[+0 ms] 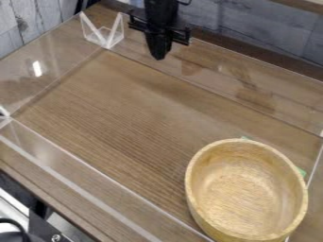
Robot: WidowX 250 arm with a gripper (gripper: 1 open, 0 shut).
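Observation:
The black robot gripper point(159, 43) is at the top centre of the camera view, over the back of the wooden table point(127, 113). It is small and dark here, and I cannot tell whether it is open or shut. A clear, wire-like angular holder point(104, 34) stands at the back left, left of the gripper.
A large yellow round bowl point(246, 189) fills the front right, with a small green item partly hidden at its right edge. The middle of the table is clear. Low walls border the back.

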